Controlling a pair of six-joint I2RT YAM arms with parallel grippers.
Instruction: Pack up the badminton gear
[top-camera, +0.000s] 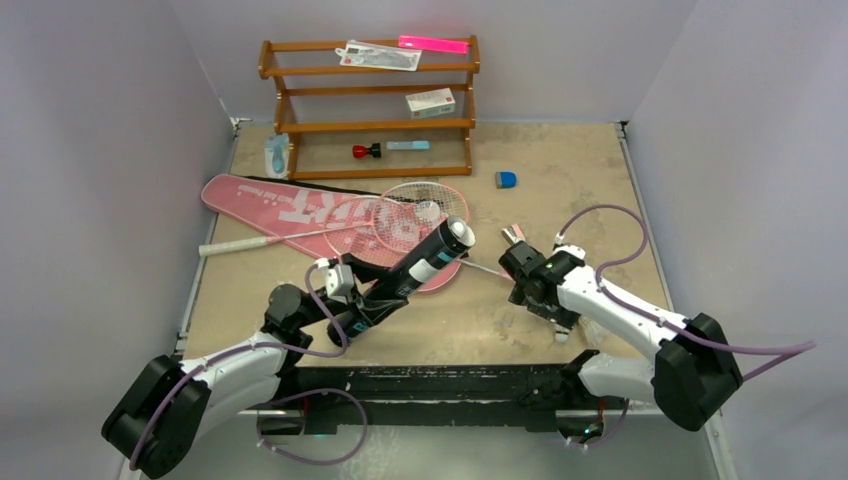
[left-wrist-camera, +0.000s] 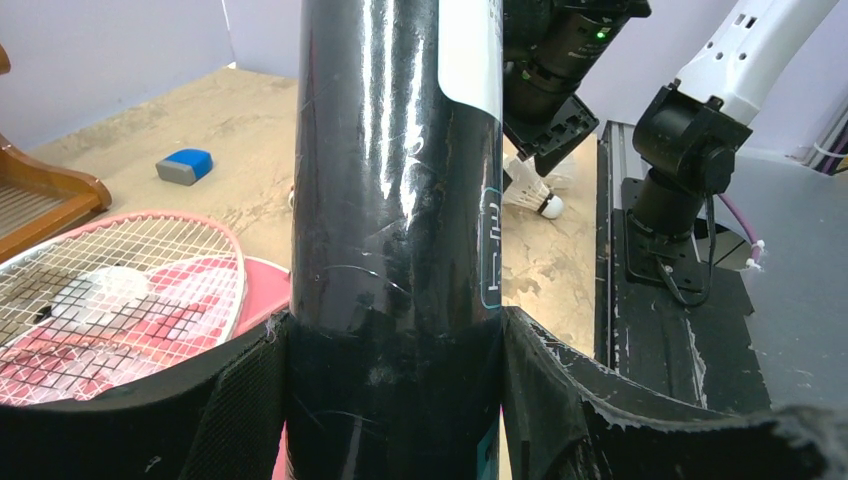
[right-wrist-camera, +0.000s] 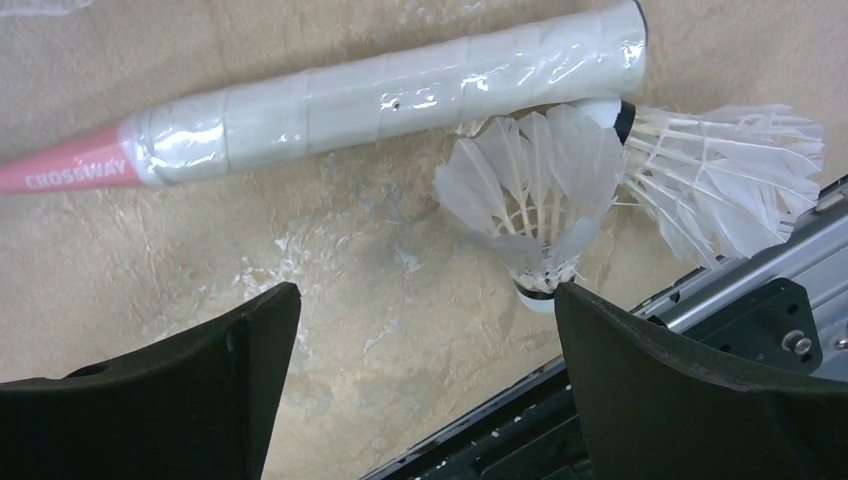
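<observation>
My left gripper is shut on the black shuttlecock tube (top-camera: 422, 262), held slanted over the front-left of the table. My right gripper is open, pointing down above loose shuttlecocks (right-wrist-camera: 530, 185) beside a racket's white-wrapped handle (right-wrist-camera: 390, 95) at the right; nothing is between its fingers. Two pink rackets (top-camera: 270, 240) overlap, their heads over the pink racket bag (top-camera: 245, 200) at the middle-left.
A wooden rack (top-camera: 370, 125) with small items stands at the back. A blue-grey block (top-camera: 505, 180) and a small metal item (top-camera: 513, 234) lie to the right. The back-right table is clear.
</observation>
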